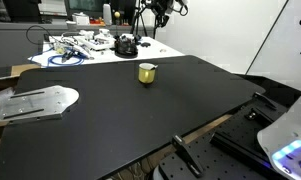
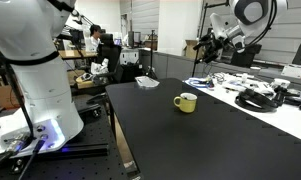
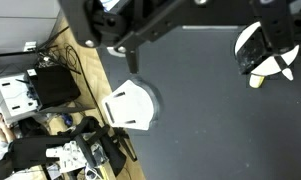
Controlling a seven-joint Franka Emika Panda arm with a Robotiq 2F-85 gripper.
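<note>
A yellow mug (image 1: pixel 147 73) stands upright on the black table in the first exterior view; a thin item shows at its rim. The second exterior view has the same mug (image 2: pixel 185 103) with its handle to the left. Looking down in the wrist view, my gripper is open, its dark fingers wide apart with bare table between them. The mug (image 3: pixel 257 81) appears at the right there, partly hidden behind the right finger. Well above the table, dark hardware shows near the top of both exterior views.
A flat silver metal plate with slots (image 1: pixel 34 104) lies at the table's left side. Cables and white parts (image 1: pixel 90 42) clutter the area beyond the far edge. Around the mug the black table (image 1: pixel 120 120) is clear.
</note>
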